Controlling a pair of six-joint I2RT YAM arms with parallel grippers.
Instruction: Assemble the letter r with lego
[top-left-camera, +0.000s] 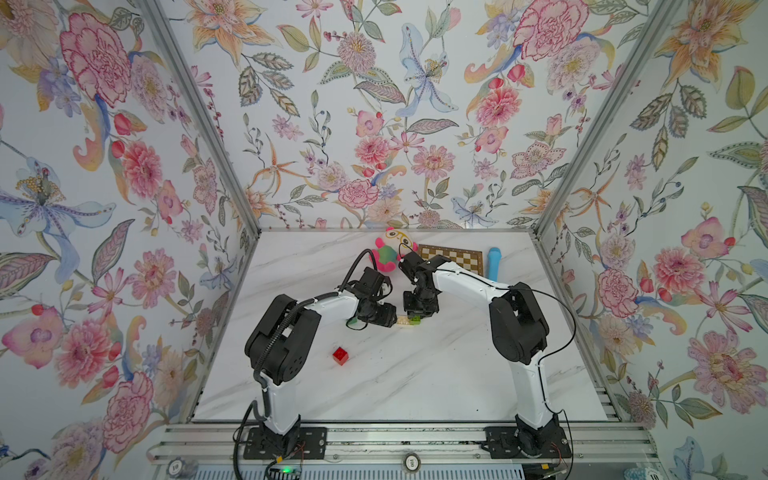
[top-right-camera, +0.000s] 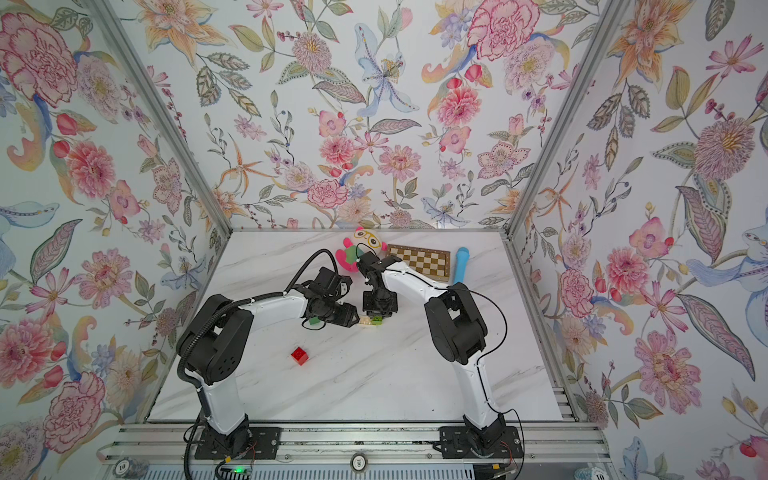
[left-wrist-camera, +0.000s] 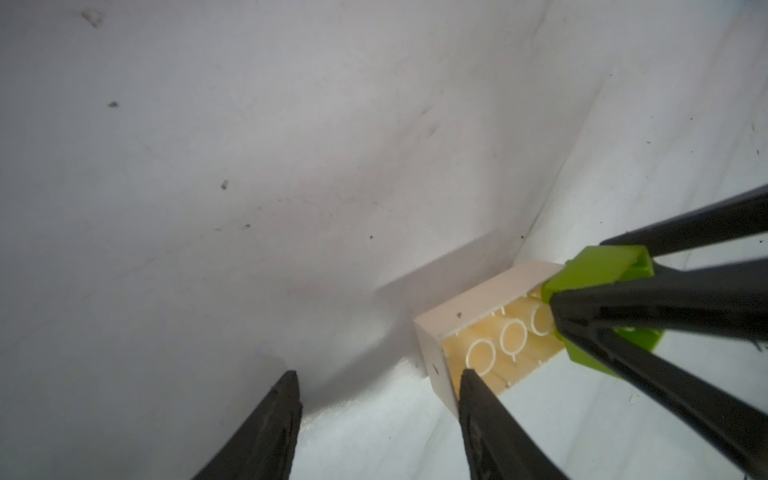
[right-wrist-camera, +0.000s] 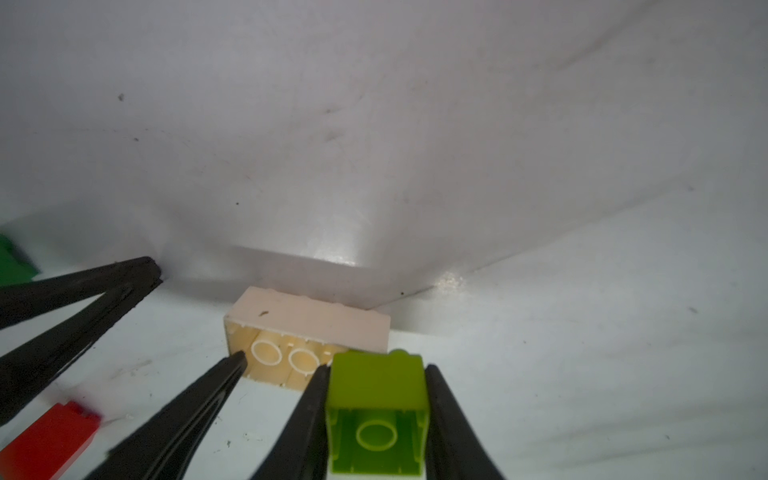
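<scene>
A cream brick (right-wrist-camera: 312, 316) lies on its side, its hollow tubed underside showing in both wrist views. At one end it meets a lime-green brick (right-wrist-camera: 377, 400), and the two touch. My right gripper is shut on the lime-green brick, a finger on either side. Around the cream brick's other end my left gripper stands open; its right finger (left-wrist-camera: 500, 436) is close to the brick's corner, and whether they touch I cannot tell. A red brick (top-left-camera: 341, 355) rests on the table nearer the front. Part of a dark green brick (right-wrist-camera: 12, 264) shows at the right wrist view's left edge.
Behind the arms sit a pink plush toy (top-left-camera: 385, 257), a checkered board (top-left-camera: 464, 257) and a blue object (top-left-camera: 493, 264). Both grippers are close together mid-table. The front right of the table (top-left-camera: 448, 368) is bare.
</scene>
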